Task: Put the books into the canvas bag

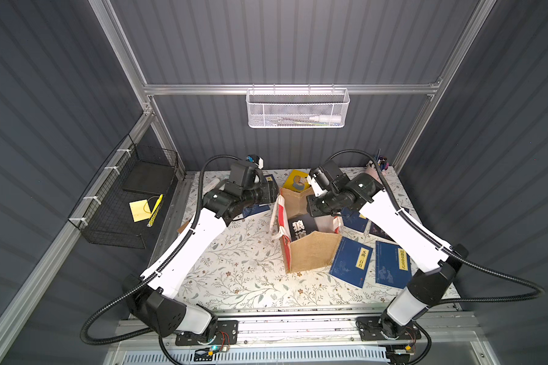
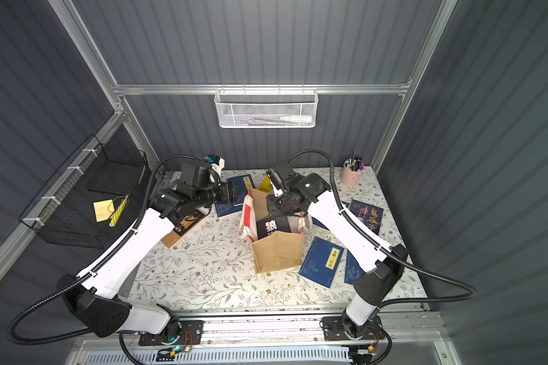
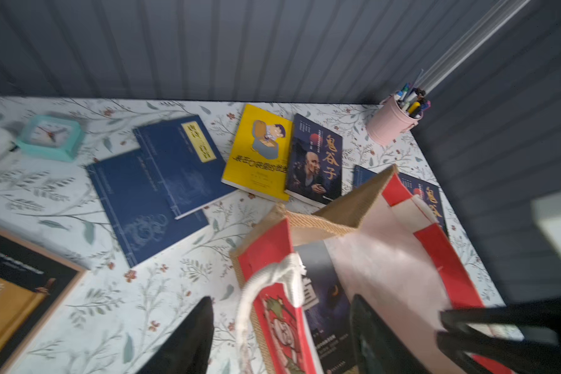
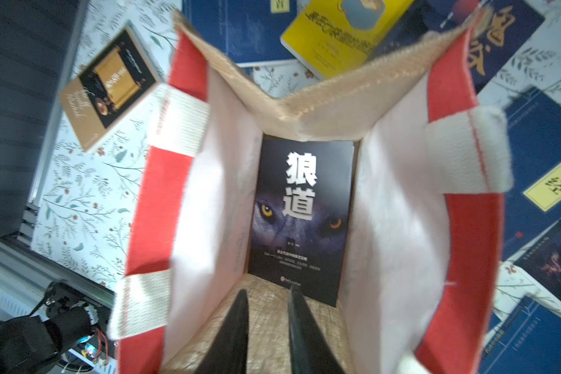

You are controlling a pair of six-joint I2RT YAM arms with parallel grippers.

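The canvas bag (image 4: 187, 168) stands upright and open mid-table, with red-and-white inner edges. Inside it lies a dark wolf-eyed book (image 4: 302, 243), face up. My right gripper is above the bag's mouth, its fingers slightly apart with nothing between them. My left gripper stands open at the bag's left side; the bag's rope handle (image 3: 274, 274) shows beyond its spread fingers. Around the bag lie two overlapping blue books (image 3: 180, 162), a yellow book (image 3: 258, 152), a dark portrait book (image 3: 314, 162), a brown-and-black book (image 4: 109, 87) and more blue books (image 1: 351, 261).
A pink pen cup (image 2: 351, 175) stands at the back right corner. Near the back left is a teal clock (image 3: 51, 137). A black wire basket (image 1: 124, 194) hangs on the left wall and a white one (image 1: 298, 109) at the back. The front left table is clear.
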